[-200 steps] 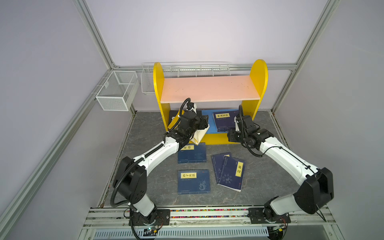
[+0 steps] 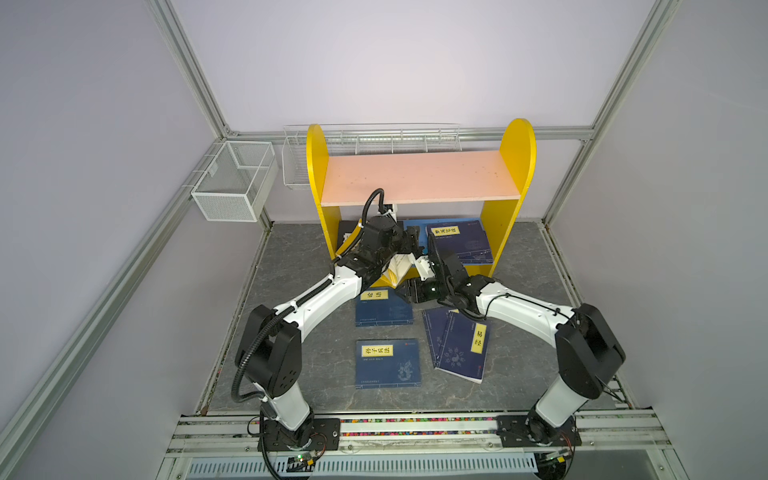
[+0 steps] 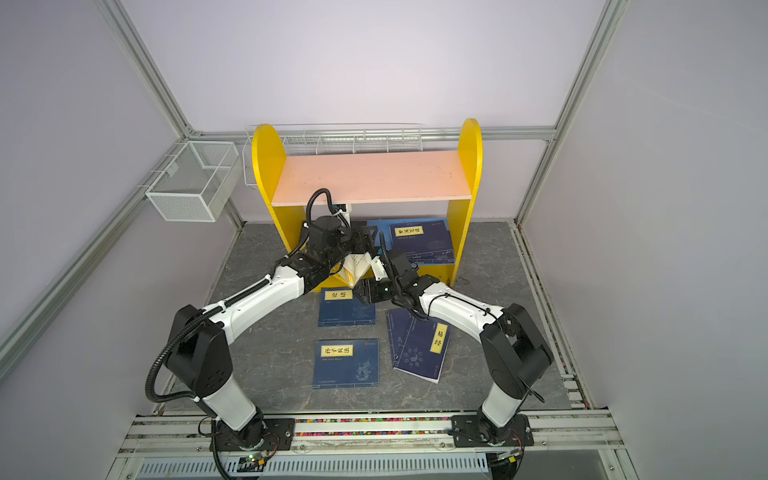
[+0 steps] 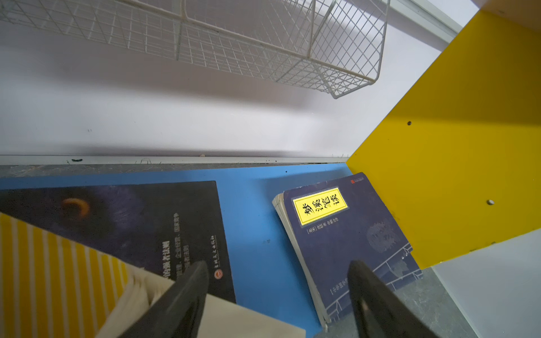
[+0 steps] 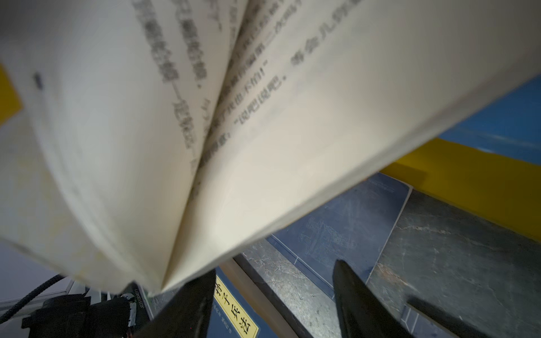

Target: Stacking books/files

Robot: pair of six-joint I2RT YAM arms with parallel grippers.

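Observation:
A yellow-striped book [image 4: 62,276] lies splayed at the shelf's front left, its cream pages [image 2: 397,269] hanging over the front edge. My left gripper stands open above it. One page crosses behind its left finger [image 4: 188,298], short of the right one. My right gripper, also open, is just in front of those pages, which fill the upper right wrist view. Dark books [image 4: 152,219] lie behind on the blue shelf, and blue-covered books [image 2: 461,240] are stacked at its right. What holds the splayed book up is hidden.
On the grey floor [image 2: 320,360] lie a blue book [image 2: 384,308] by the shelf, another [image 2: 387,364] nearer, and two overlapping ones [image 2: 460,352] at right. A yellow side panel [image 4: 479,135] and the pink upper shelf [image 2: 420,177] bound the space.
My right arm has swung left from the shelf's right side to the splayed book, dipping on the way. The left arm has shifted only slightly; the book has barely moved.

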